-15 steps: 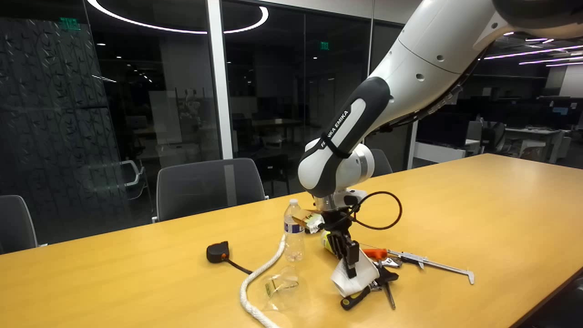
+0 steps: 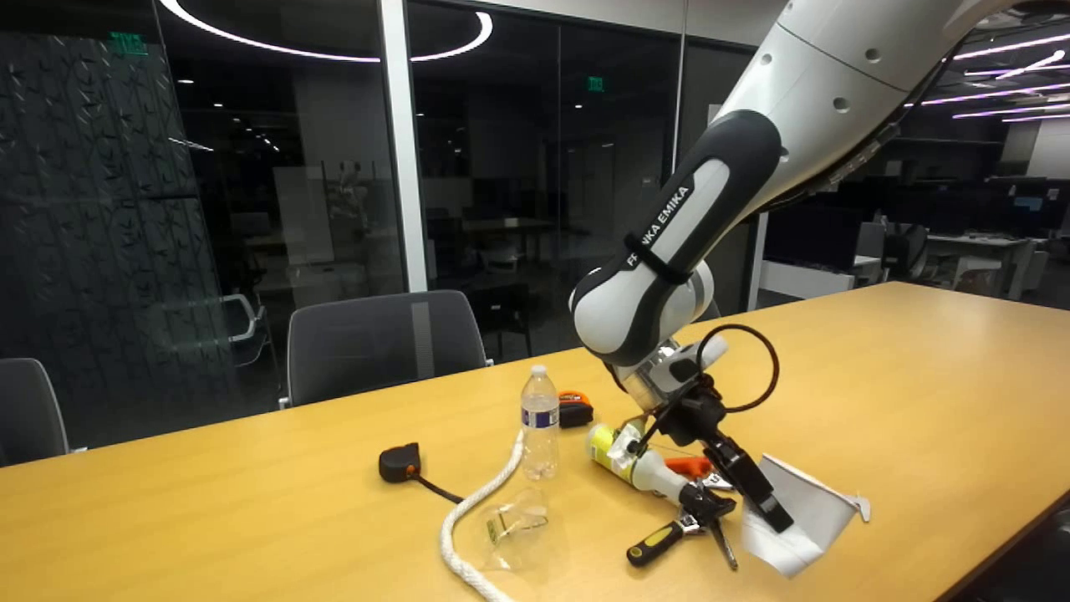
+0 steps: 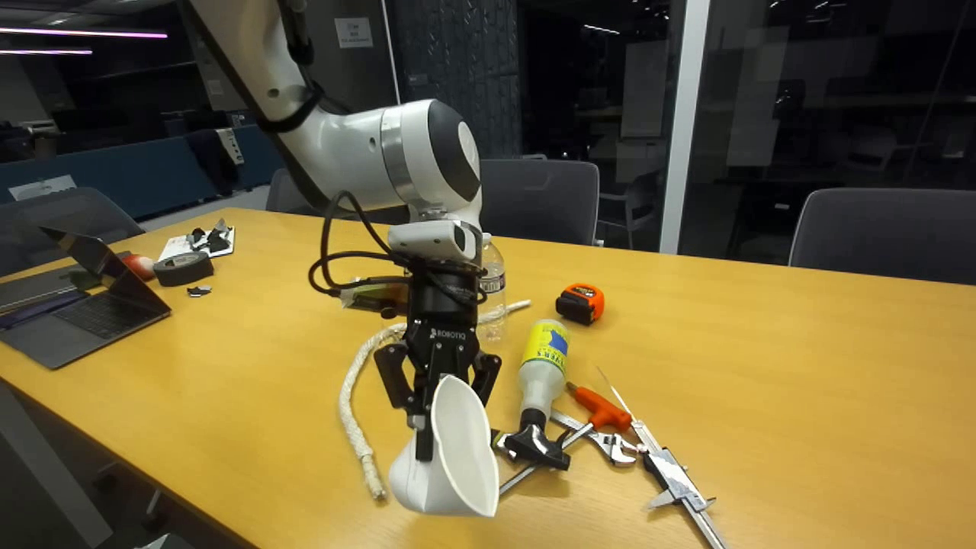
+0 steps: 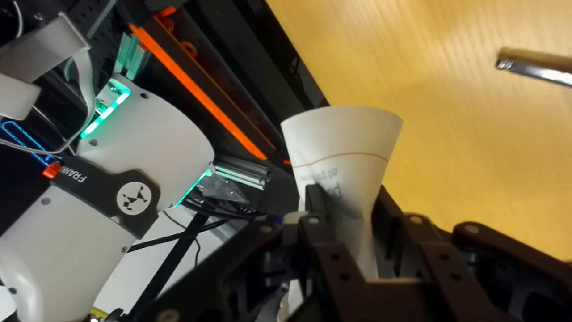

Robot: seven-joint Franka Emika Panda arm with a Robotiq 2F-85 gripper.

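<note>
My gripper (image 3: 446, 431) is shut on a white paper cup (image 3: 416, 480), which is squeezed between the fingers and tilted. Its wide mouth faces the second exterior camera, pressed into a narrow oval. In the wrist view the cup (image 4: 343, 134) shows a thin red line and faint print between the dark fingers. The first exterior view has the gripper (image 2: 774, 513) low at the right of the tool cluster, with the cup hanging above or near the table; whether it touches the wood cannot be told.
A spray bottle (image 3: 544, 370) lies among an orange-handled tool (image 3: 599, 407), a wrench (image 3: 613, 445) and a caliper (image 3: 672, 480). A water bottle (image 2: 539, 431) stands beside a white rope (image 2: 461, 512) and a clear plastic item (image 2: 517, 527). Bare table extends to the right.
In the first exterior view, the arm has carried the cup rightward, away from the screwdriver handle and over the caliper's end. The gripper now leans more, and the cup is turned differently.
</note>
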